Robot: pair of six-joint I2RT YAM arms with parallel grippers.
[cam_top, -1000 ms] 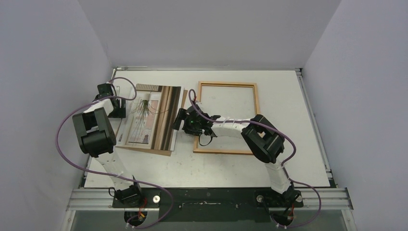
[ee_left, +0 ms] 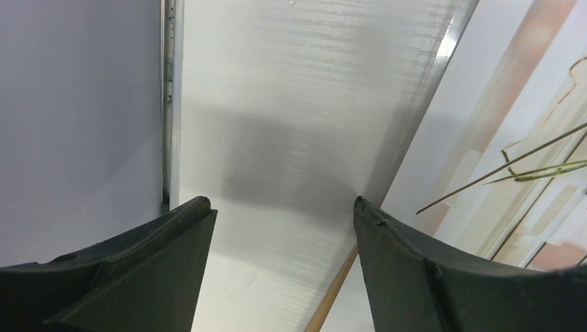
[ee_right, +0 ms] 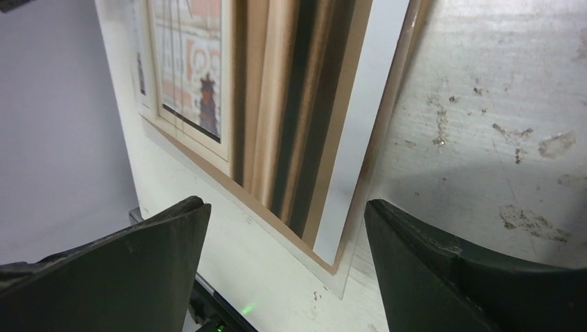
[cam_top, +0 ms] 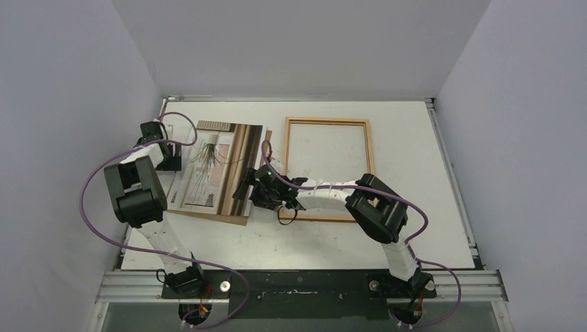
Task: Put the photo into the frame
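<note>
The photo [cam_top: 232, 159], with brown and white stripes and a plant print, lies on the left of the table over a brown backing board [cam_top: 235, 220]. A clear sheet edge shows along its side in the right wrist view. My left gripper stands open by the photo's left edge, with bare table between its fingers and the photo near its right finger. My right gripper is open at the photo's right side; the striped corner of the photo [ee_right: 277, 111] shows between its fingers, not clamped. The wooden frame [cam_top: 325, 120] lies right of the photo.
The right arm [cam_top: 325, 197] crosses over the frame's lower part. A grey wall [cam_top: 76, 138] rises close beside my left gripper. White table is free right of the frame and in front of the photo.
My right gripper has moved left and slightly toward the front, from beside the photo to its right edge. The left arm and the photo look nearly unchanged.
</note>
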